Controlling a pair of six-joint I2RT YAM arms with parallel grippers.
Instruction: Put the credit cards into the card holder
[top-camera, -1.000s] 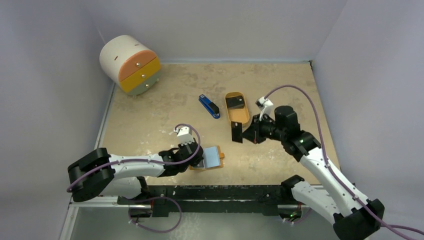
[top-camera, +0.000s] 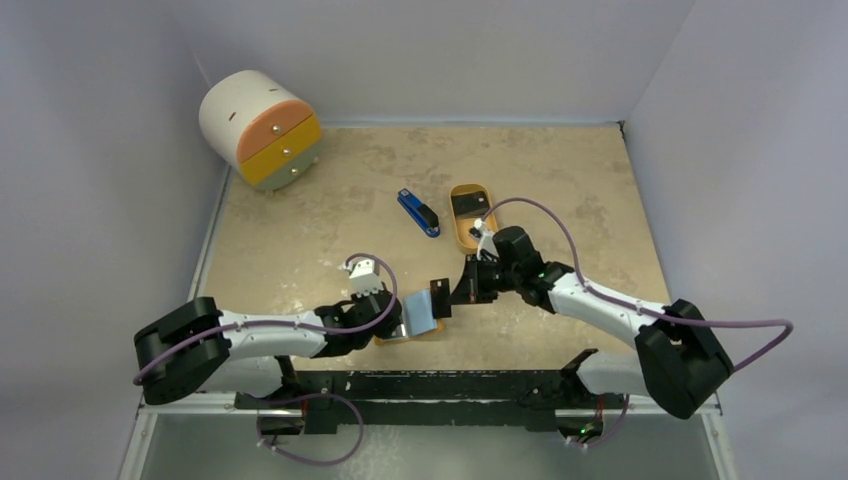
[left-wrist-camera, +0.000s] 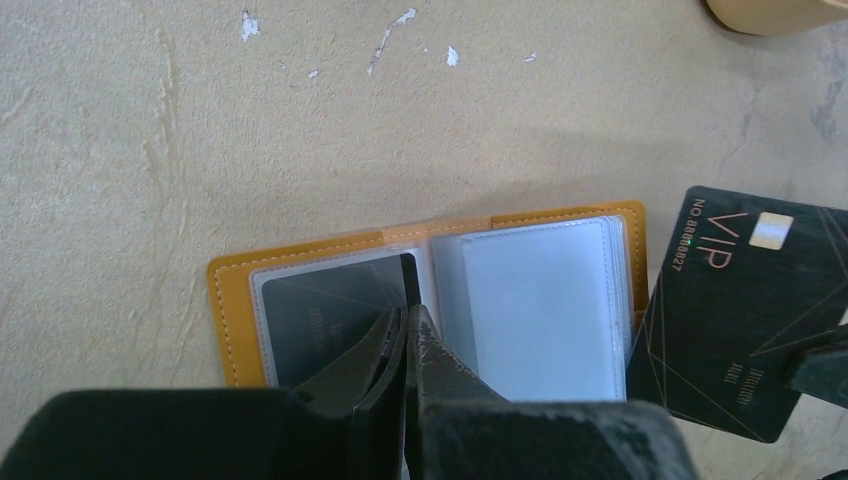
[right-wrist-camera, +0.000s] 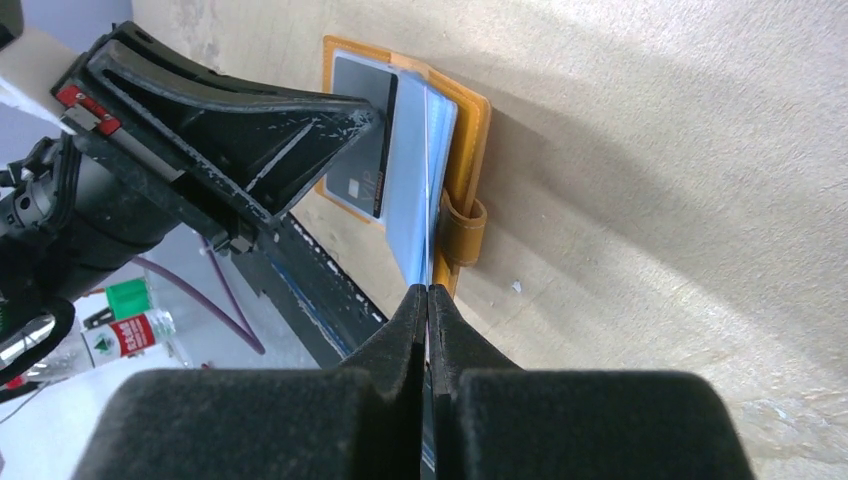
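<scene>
The tan card holder (left-wrist-camera: 311, 246) lies open with clear sleeves; a black card (left-wrist-camera: 335, 300) is in its left sleeve. Its pale blue right-hand leaves look lifted in the right wrist view. My right gripper is shut on a second black card (left-wrist-camera: 740, 300), marked VIP. From the right wrist this card shows edge-on as a thin line; from above, it hangs at the holder's right edge. Over the holder's middle, by the inner edge of the sleeved card, my left gripper is shut; nothing clearly shows between its fingers.
A yellow tray (top-camera: 460, 228) behind the right arm contains a black card (top-camera: 469, 204). A blue stapler (top-camera: 418, 212) lies left of it, and a drawer drum (top-camera: 262, 130) stands at the back left. The back half of the table is mostly clear.
My right gripper has carried its card left and toward the front, up to the holder. The left gripper has shifted slightly left, and the holder's blue leaves look more tilted than before.
</scene>
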